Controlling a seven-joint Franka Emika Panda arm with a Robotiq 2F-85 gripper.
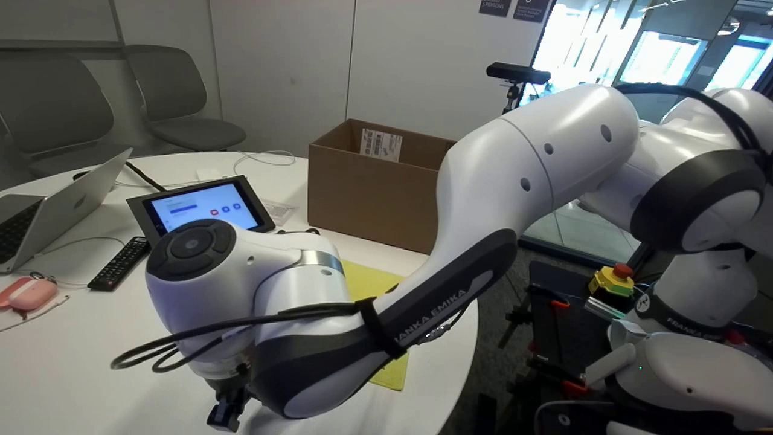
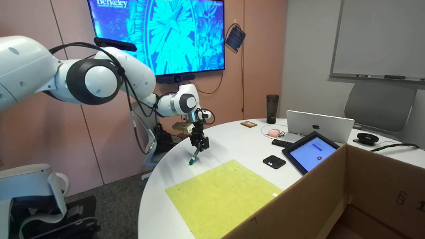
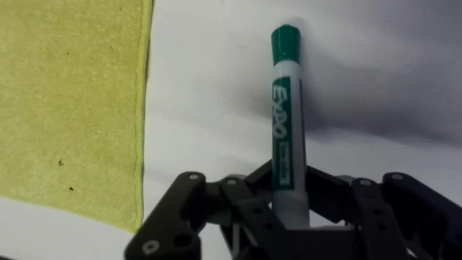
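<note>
A green and white Expo marker [image 3: 286, 112] runs upward from between the fingers in the wrist view, its green cap pointing away. My gripper is shut on the marker's lower part, with a dark finger against each side. In exterior view 2, the marker [image 2: 194, 156] slants down from the gripper [image 2: 199, 142] over the white table [image 2: 159, 199]. In exterior view 1 the gripper [image 1: 226, 414] shows at the bottom, but the marker cannot be made out there.
A yellow cloth [image 2: 223, 195] lies flat beside the gripper. An open cardboard box [image 1: 377, 196], a tablet [image 1: 206, 208], a black remote [image 1: 119, 264], a laptop [image 1: 76, 206] and a small black device [image 2: 274, 161] occupy other parts of the table. Bare tabletop surrounds the gripper.
</note>
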